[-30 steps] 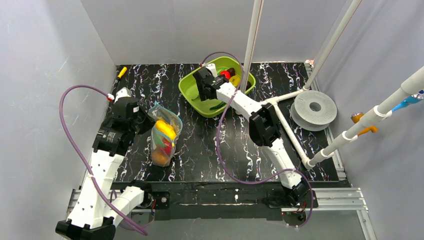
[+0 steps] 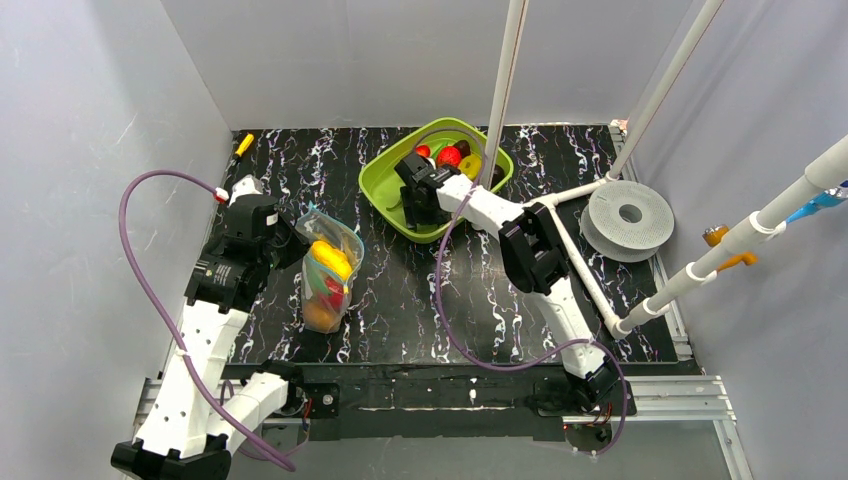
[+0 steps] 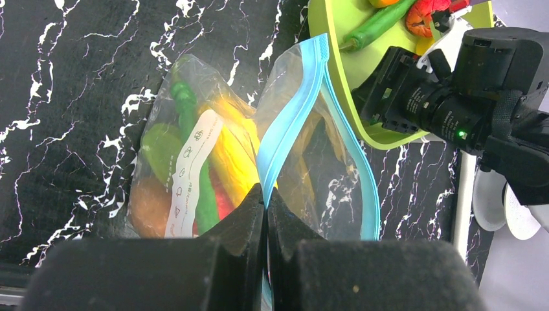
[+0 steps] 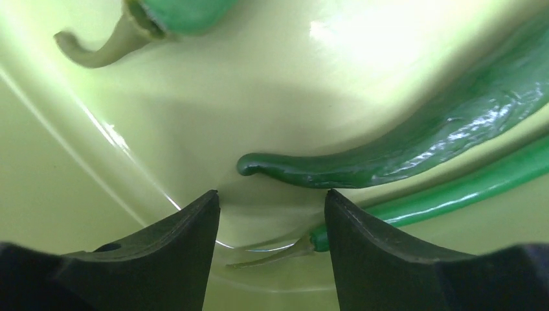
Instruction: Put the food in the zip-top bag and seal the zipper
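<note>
The zip bag (image 2: 328, 285) holds yellow, green, red and brown food. My left gripper is shut on the bag's blue zipper edge (image 3: 291, 116), and the mouth gapes beside it. My right gripper is low inside the green bin (image 2: 380, 185), part open, with nothing between its fingertips. A dark green chilli (image 4: 414, 142) lies just beyond the tips, a thinner chilli (image 4: 453, 194) partly behind the right finger, and another green pepper (image 4: 191, 10) at upper left. Red and yellow food sits at the bin's back.
White pipes (image 2: 585, 270) stand right of the bin, with a grey tape roll (image 2: 625, 230) beside them. A yellow-handled tool (image 2: 243, 145) lies at the back left. The table's front middle (image 2: 440, 310) is bare.
The right wrist has moved slightly rightward and toward the front within the bin. The left arm and bag show no visible movement.
</note>
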